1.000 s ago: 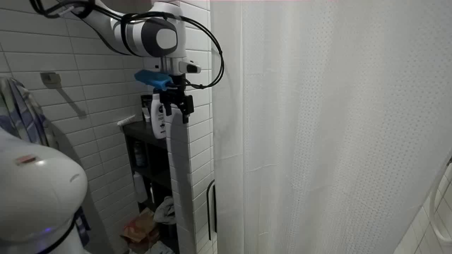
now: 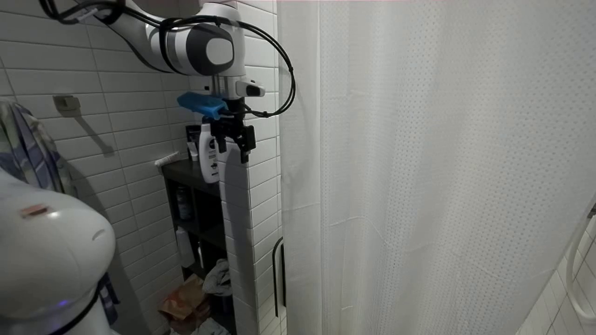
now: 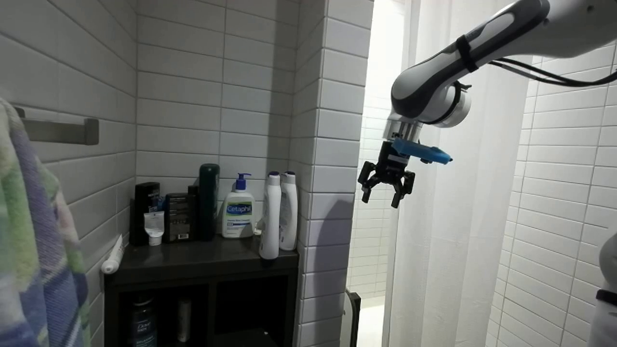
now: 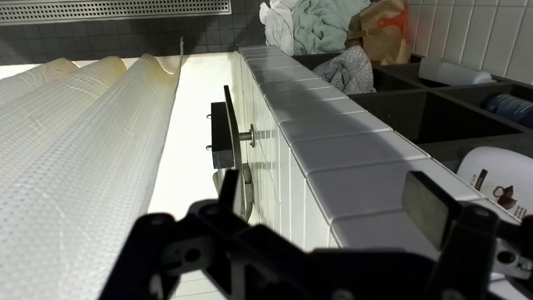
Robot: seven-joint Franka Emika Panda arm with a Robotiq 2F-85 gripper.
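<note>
My gripper [image 3: 382,202] hangs in the air, pointing down, its fingers open with nothing between them. In the second exterior view it is in front of the gap between the tiled wall end and the white shower curtain [image 3: 448,243]. From the wrist view, the curtain [image 4: 95,150] falls to the left of my fingers, and the tiled wall edge [image 4: 344,135] runs beneath the right finger pad [image 4: 423,210]. On the dark shelf top [image 3: 191,257] stand two white bottles [image 3: 270,217], a Cetaphil pump bottle [image 3: 238,215] and several dark containers [image 3: 208,199].
A black-framed fixture [image 4: 230,130] sticks out from the wall on the shower side. Lower shelf compartments hold bottles, a grey cloth [image 4: 349,71] and a paper bag [image 4: 382,32]. A striped towel [image 3: 40,243] hangs at the left.
</note>
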